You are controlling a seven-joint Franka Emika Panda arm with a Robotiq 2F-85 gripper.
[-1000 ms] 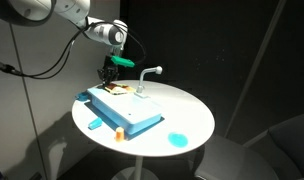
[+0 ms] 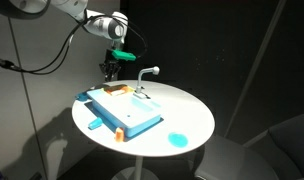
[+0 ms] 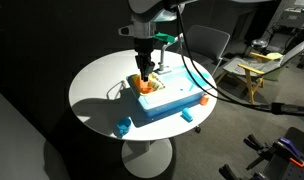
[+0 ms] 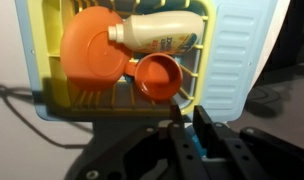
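Note:
My gripper points down over the near edge of a toy sink [image 4: 228, 60] with a yellow rack [image 4: 54, 62]. Its fingertips overlap the sink's edge in the wrist view, a narrow gap between them. What they close on cannot be made out. In the rack lie an orange plate [image 4: 90, 48], an orange cup [image 4: 158, 76] and a cream bottle [image 4: 172, 32], all apart from the fingers. From outside, the gripper [image 3: 145, 72] hangs at the rack end of the light blue sink [image 3: 170, 98].
The sink stands on a round white table [image 2: 197, 110] with a faucet [image 2: 148, 71] behind. Around it lie an orange item [image 2: 119, 134], a blue item [image 2: 95, 124] and a flat cyan piece [image 2: 178, 140]. A blue object [image 3: 123, 126] sits near the edge. The right side of the table has free room.
Over the last second the arm has shifted slightly. The sink and faucet look tilted one second ago and sit more level now.

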